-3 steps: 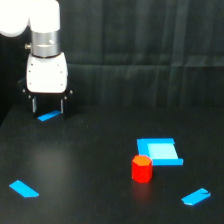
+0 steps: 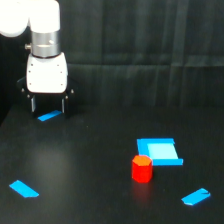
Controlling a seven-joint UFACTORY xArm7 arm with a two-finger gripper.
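Observation:
At the back left, my gripper (image 2: 48,105) points down with its two dark fingers spread apart. A blue strip (image 2: 49,115) lies on the table just below, roughly between the fingertips; no contact with it can be made out. Across the table to the right sits a blue tray-like piece (image 2: 145,144) with a pale, whitish inside. A red block (image 2: 142,170) with a many-sided outline stands by its near left corner, overlapping the tray's edge in this view.
Two more blue strips lie flat, one at the front left (image 2: 23,188) and one at the front right (image 2: 196,197). The middle of the black table (image 2: 85,160) is clear. A dark curtain (image 2: 140,55) hangs behind.

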